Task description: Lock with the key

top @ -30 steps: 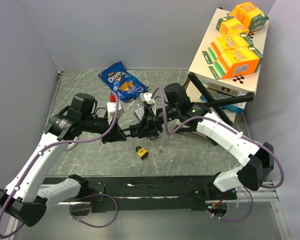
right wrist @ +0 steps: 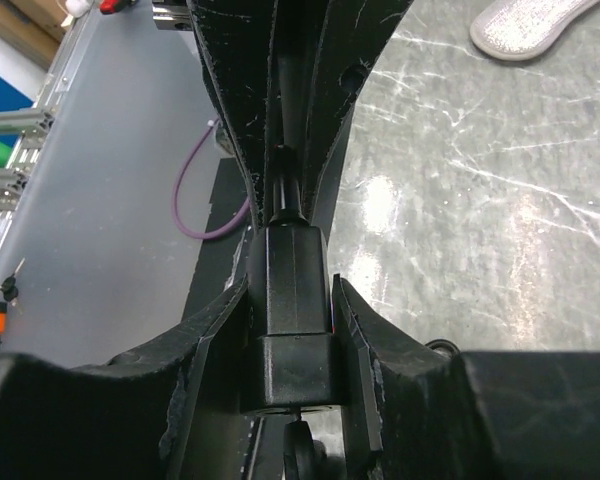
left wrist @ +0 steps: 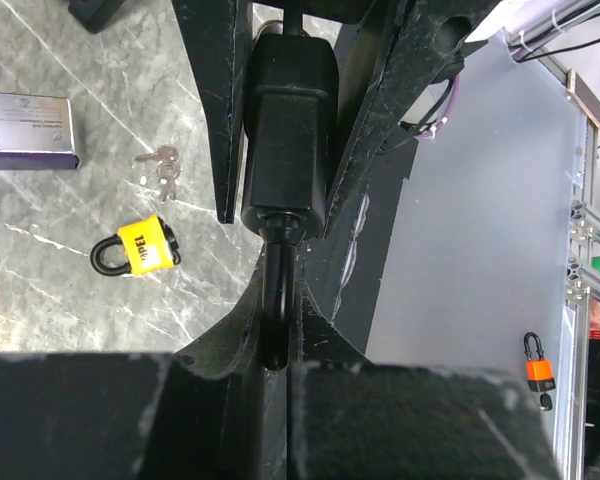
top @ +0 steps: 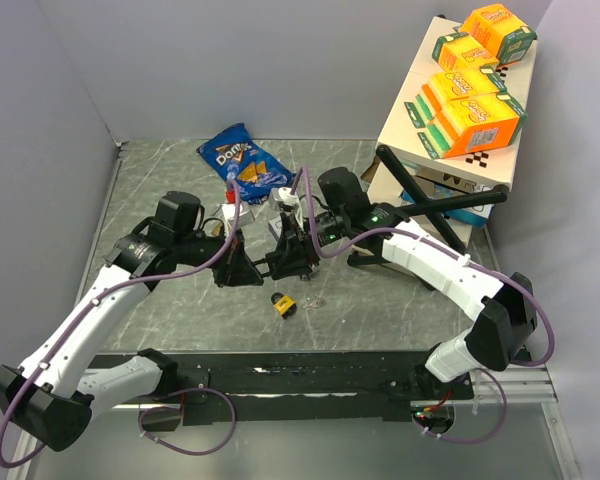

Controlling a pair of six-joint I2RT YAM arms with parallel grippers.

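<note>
Both grippers meet over the middle of the table. My left gripper [top: 242, 270] is shut on a thin black rod [left wrist: 278, 290] that runs into a black block [left wrist: 285, 150]. My right gripper [top: 285, 262] is shut on that black block [right wrist: 292, 285], seen between its fingers. A yellow padlock [top: 283, 305] with a black shackle lies on the marble table below, and two small keys [left wrist: 166, 170] lie beside it.
A blue Doritos bag [top: 242, 160] lies at the back, near a silver box [left wrist: 25, 130]. A shelf [top: 395, 130] with orange boxes stands at the right. The table's front is mostly clear.
Both grippers have shifted slightly, the right one a little leftward, with the black object still held between them. The things on the table have not moved.
</note>
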